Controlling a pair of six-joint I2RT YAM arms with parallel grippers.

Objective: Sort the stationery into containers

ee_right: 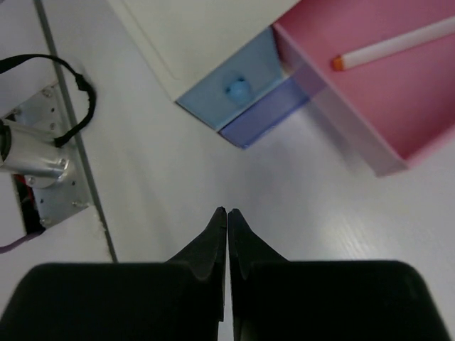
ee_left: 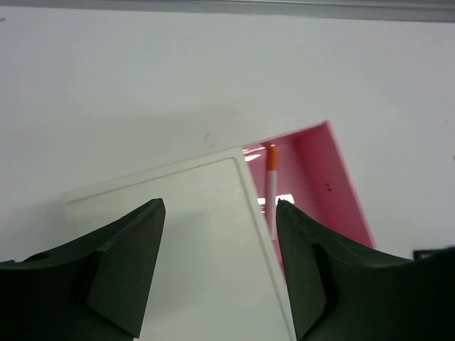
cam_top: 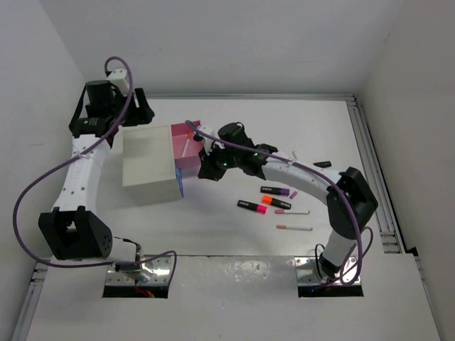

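My left gripper (cam_top: 134,108) hangs above the back-left corner near the cream container (cam_top: 148,164); in the left wrist view its fingers stand apart with nothing between. The pink box (cam_top: 189,160) holds a white pen with an orange end (ee_right: 398,42). My right gripper (cam_top: 210,170) is shut, nothing between its fingers, just right of the pink box. Markers (cam_top: 252,206) (cam_top: 276,202) and several thin pens (cam_top: 294,228) lie on the right of the table.
A blue drawer front (ee_right: 227,92) shows on the cream container's side. The front left of the table is clear. Walls bound the workspace.
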